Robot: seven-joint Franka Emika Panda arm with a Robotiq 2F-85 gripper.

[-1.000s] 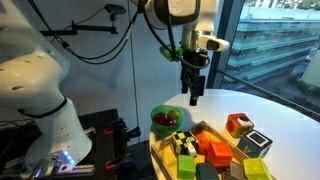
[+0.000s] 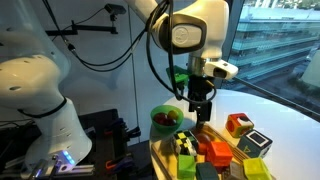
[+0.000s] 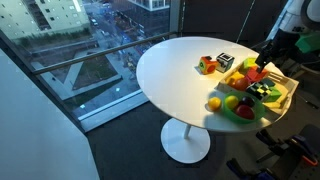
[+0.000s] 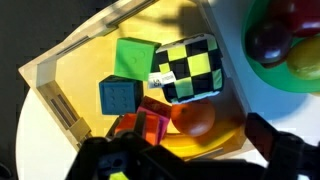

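Observation:
My gripper stands open above a wooden tray [image 4: 62,62], with nothing between its fingers. In the wrist view the tray holds a black-and-yellow checkered block [image 4: 187,70], a green block [image 4: 134,58], a dark blue block [image 4: 121,97] and a round orange-red piece [image 4: 193,117]. The gripper's dark palm and fingers cover the lower part of that view. In exterior view 1 the gripper [image 2: 199,108] hangs over the tray's back edge, near the checkered block [image 2: 184,143]. A green bowl [image 2: 165,119] with dark red round fruit stands beside the tray.
Behind the tray, a red block [image 2: 239,125] and a dark-framed block [image 2: 255,144] sit on the white table. A yellow round piece [image 3: 214,103] lies near the bowl in exterior view 2. The table's [image 3: 175,75] far side is bare.
The gripper has come down and moved slightly right in exterior view 1, closer to the tray. The blocks and bowl have not moved.

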